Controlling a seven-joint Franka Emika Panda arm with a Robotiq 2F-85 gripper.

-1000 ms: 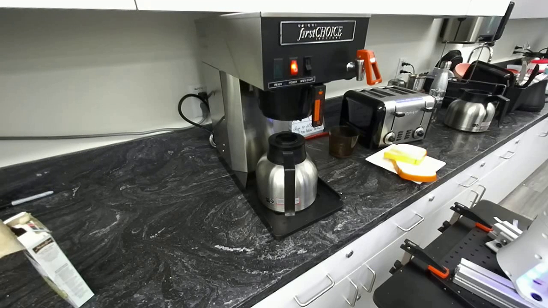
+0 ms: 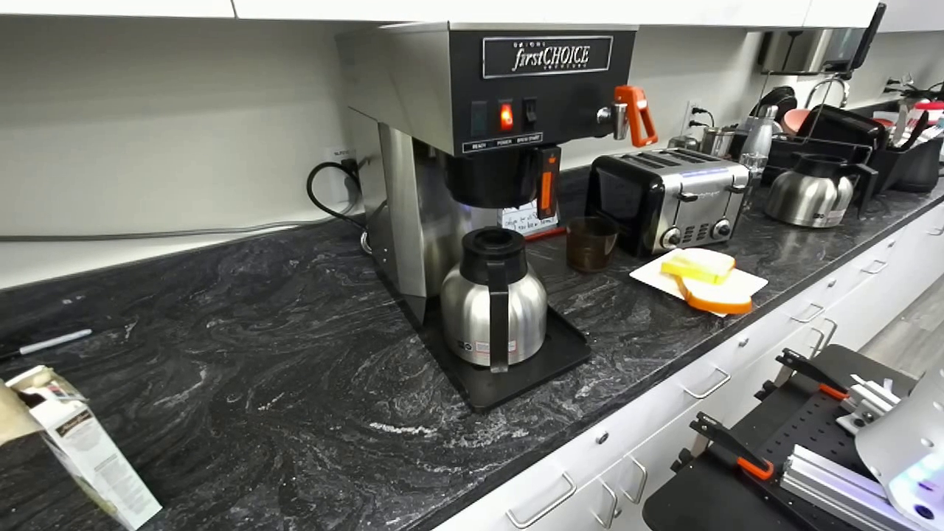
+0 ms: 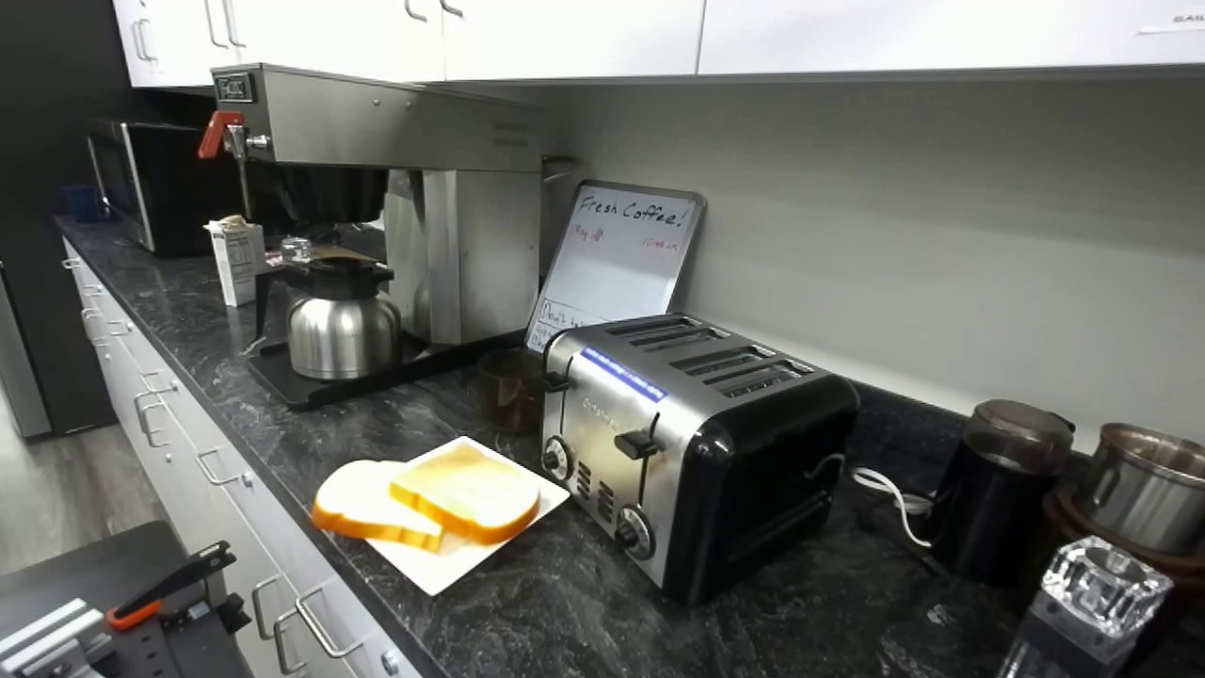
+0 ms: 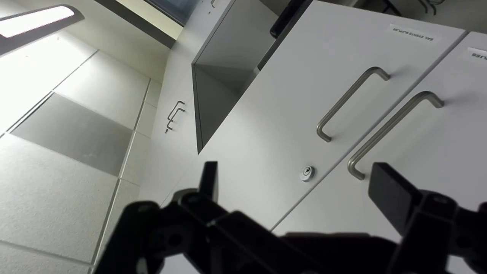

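Observation:
My gripper stands open in the wrist view, its two black fingers wide apart with nothing between them. Beyond them are white cabinet doors [image 4: 269,150] with metal handles; the counter does not show in that view. Neither exterior view has the gripper in it; only a white part of the arm [image 2: 916,451] shows at the lower right of exterior view 1. Two bread slices [image 3: 465,492] overlap on a white square plate [image 3: 435,574], in front of a steel and black toaster [image 3: 751,486]. A steel carafe [image 2: 495,305] sits on the base of the coffee maker [image 2: 403,97].
A brown cup [image 2: 591,243] stands between coffee maker and toaster. An opened carton [image 2: 97,460] and a pen [image 2: 54,341] lie on the left counter. Another carafe [image 2: 807,195] is beyond the toaster. White cupboards [image 3: 576,34] overhang the counter. Clear counter lies left of the coffee maker.

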